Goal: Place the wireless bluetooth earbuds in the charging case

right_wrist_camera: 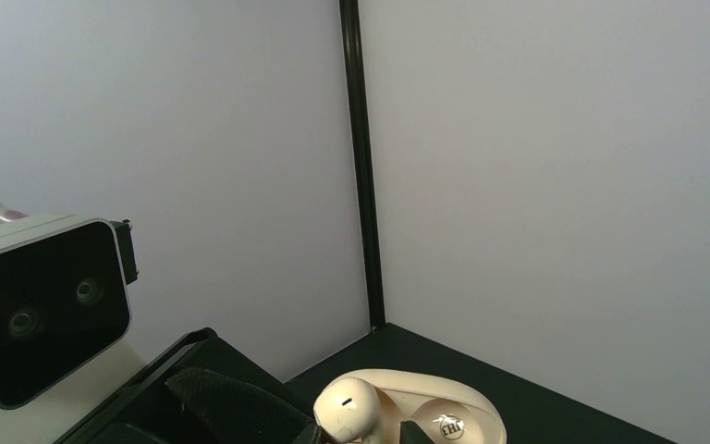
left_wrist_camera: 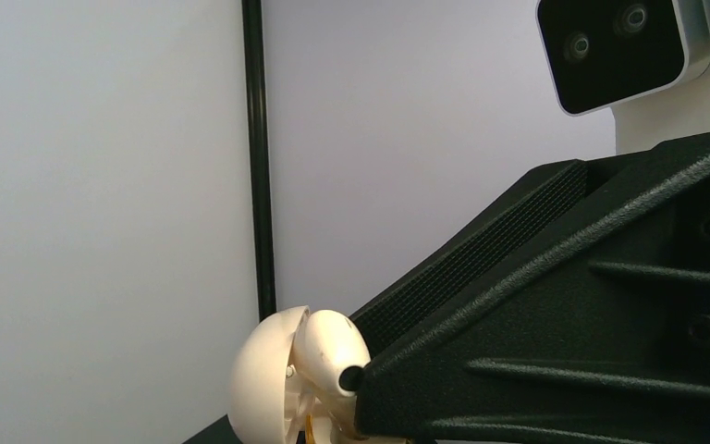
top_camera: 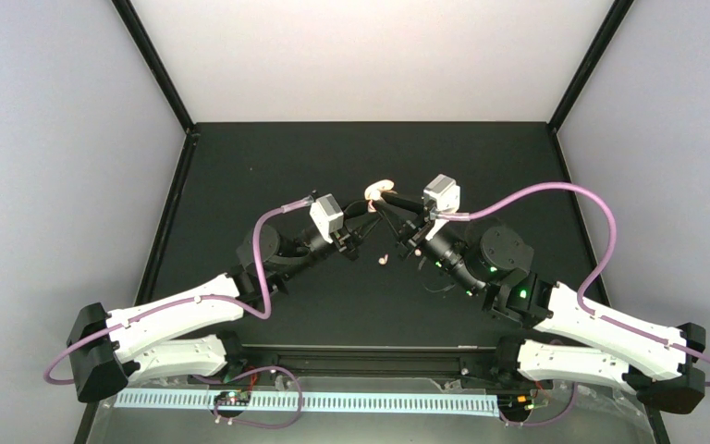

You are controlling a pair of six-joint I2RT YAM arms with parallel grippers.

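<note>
The cream charging case (top_camera: 380,188) is held raised by my left gripper (top_camera: 366,205), its lid open in the left wrist view (left_wrist_camera: 257,379). An earbud sits at the case, upright in or over one slot, at the tip of my right gripper (top_camera: 382,202), whose finger presses close beside it in the left wrist view; whether it still grips the bud is hard to tell. The case's other half (right_wrist_camera: 448,425) shows printed lettering. A second earbud (top_camera: 384,259) lies on the black mat below the grippers.
A small pale piece (top_camera: 418,252) lies beside the right wrist. The black mat (top_camera: 268,166) is clear at the back and sides. Both arms meet at the middle.
</note>
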